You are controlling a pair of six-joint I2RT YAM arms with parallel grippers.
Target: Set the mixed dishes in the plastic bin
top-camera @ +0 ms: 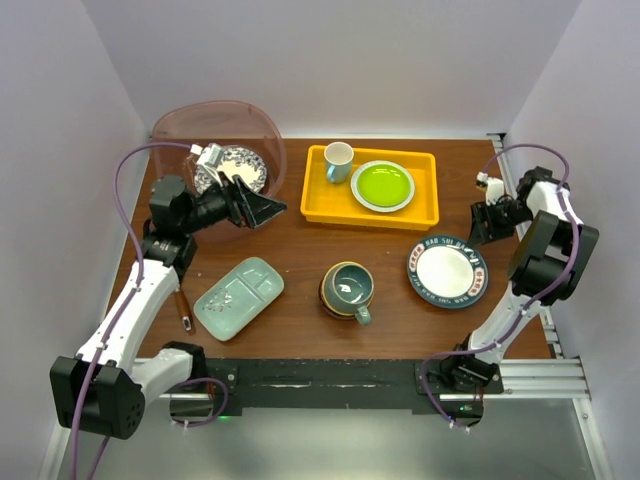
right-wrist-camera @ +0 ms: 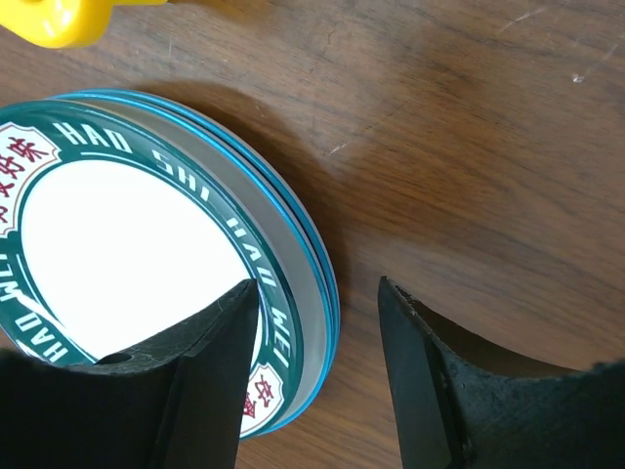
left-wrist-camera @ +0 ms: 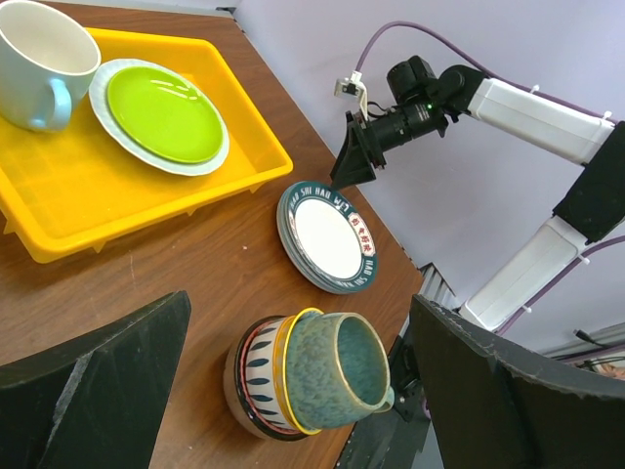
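A stack of plates lies at the table's right, its top plate [top-camera: 446,272] white with a dark green lettered rim. My right gripper is open at its edge. One finger [right-wrist-camera: 210,342] overlaps the top plate in view, the other is over bare wood, and the edges of the lower plates [right-wrist-camera: 314,293] show between them. At the back stands a yellow plastic bin [top-camera: 368,216] with a light blue mug [top-camera: 338,160] and a green plate [top-camera: 384,186] on a white one. High at the left, my left gripper [top-camera: 262,206] hangs open and empty.
A clear pinkish tub [top-camera: 180,125] with a patterned plate [top-camera: 240,160] stands behind the left arm. Stacked cups [top-camera: 350,288] stand front centre, left of the plates. A pale green divided tray [top-camera: 238,298] and a brown-handled utensil [top-camera: 183,308] lie front left.
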